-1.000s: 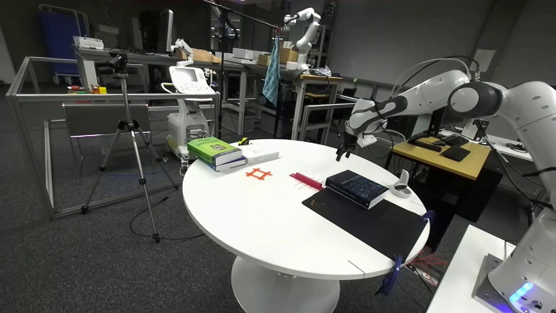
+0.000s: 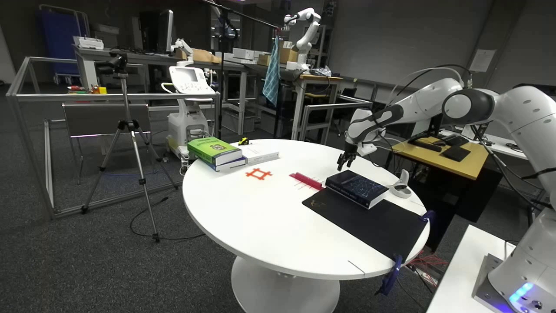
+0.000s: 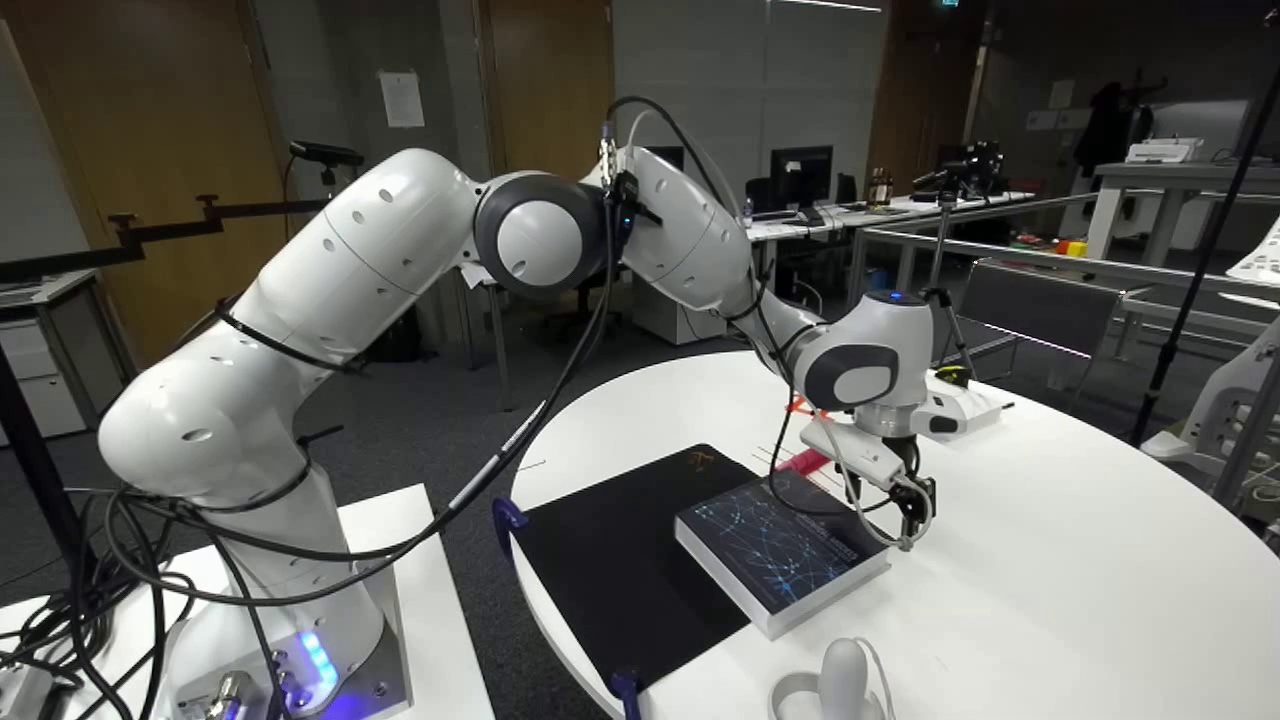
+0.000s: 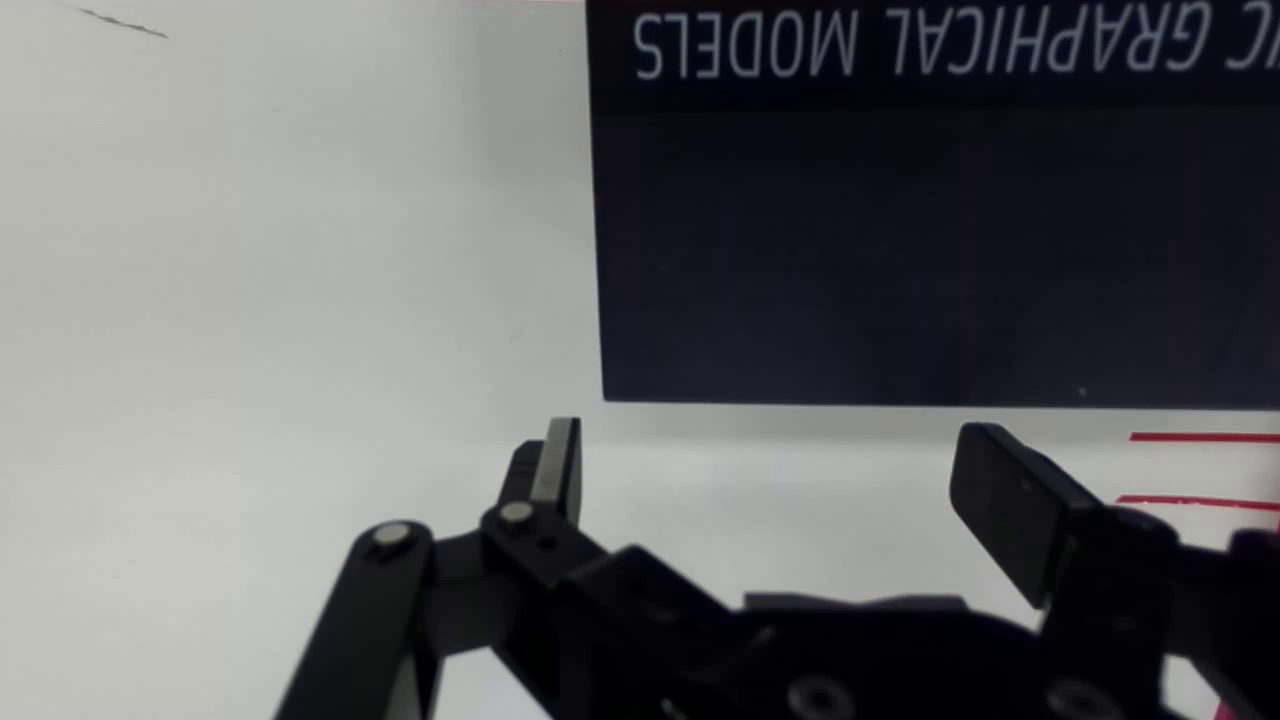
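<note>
A thick dark book (image 2: pixel 357 187) with a blue network pattern on its cover lies flat, partly on the black mat (image 3: pixel 624 564) and reaching past its edge. In the wrist view the dark book (image 4: pixel 936 252) fills the upper right, with "GRAPHICAL MODELS" lettered upside down. Low over the white table, just beyond the book's far side, is my gripper. Its fingers stand wide apart, with only bare table between them. A narrow strip of white separates the fingertips from the book's edge in the wrist view. From the second exterior view, the gripper (image 3: pixel 918 516) is beside the book's edge.
A red strip (image 2: pixel 306 181) lies by the book. Green and blue books (image 2: pixel 214 151), a white book (image 2: pixel 259 154) and an orange frame mark (image 2: pixel 258 174) are toward the table's far side. A white controller (image 2: pixel 401 185) sits near the book; blue clamps (image 2: pixel 391 276) grip the edge.
The arm has come lower, bringing my gripper down closer to the table beside the dark book. The book and the other things on the table have stayed in place.
</note>
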